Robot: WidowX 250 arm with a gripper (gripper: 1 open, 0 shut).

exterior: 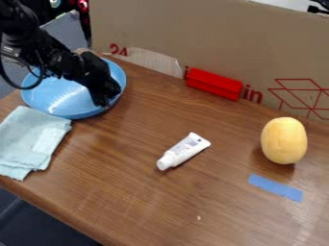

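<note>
My black gripper (100, 92) is down inside the blue bowl (52, 96) at the upper left, near its right side. The gripper's dark body hides part of the bowl, and I cannot tell whether its fingers are open or shut, or whether anything is between them.
A folded light cloth (26, 142) lies in front of the bowl. A white tube (183, 151) is near the middle, a yellow oval object (284, 140) at the right with blue tape (275, 187) in front. A red box (214, 84) lies by the cardboard backdrop (218, 34). The front centre is clear.
</note>
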